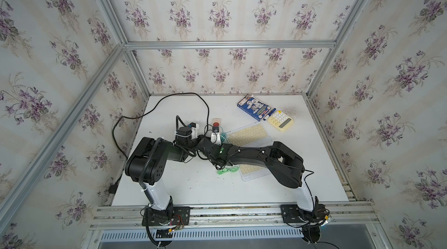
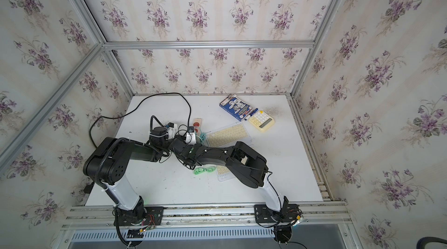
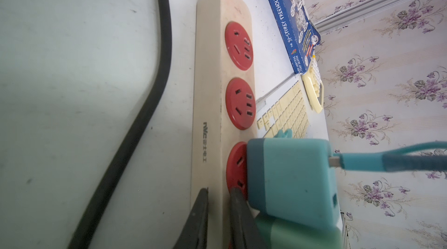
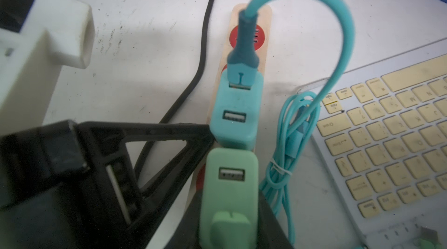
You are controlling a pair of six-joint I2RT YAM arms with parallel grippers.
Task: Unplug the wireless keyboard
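Note:
The beige power strip [image 3: 207,86] with red sockets bears a teal charger [image 4: 235,127] and, nearer, a green charger [image 4: 228,158]. A teal cable [image 4: 344,30] is plugged into the teal charger and runs to a coiled bundle by the white keyboard [image 4: 400,123]. My left gripper has a narrow gap between its fingers, low over the strip's side beside the chargers. My right gripper has one finger on each side of the green charger; whether they press on it I cannot tell. The lower fingers are cut off by that view's edge.
A black cord [image 4: 200,67] runs beside the strip. The left arm's black finger [image 4: 149,130] reaches close to the teal charger. A blue book [image 1: 255,107] and yellow calculator [image 1: 280,120] lie farther back; a green cable coil [image 1: 228,170] lies in front.

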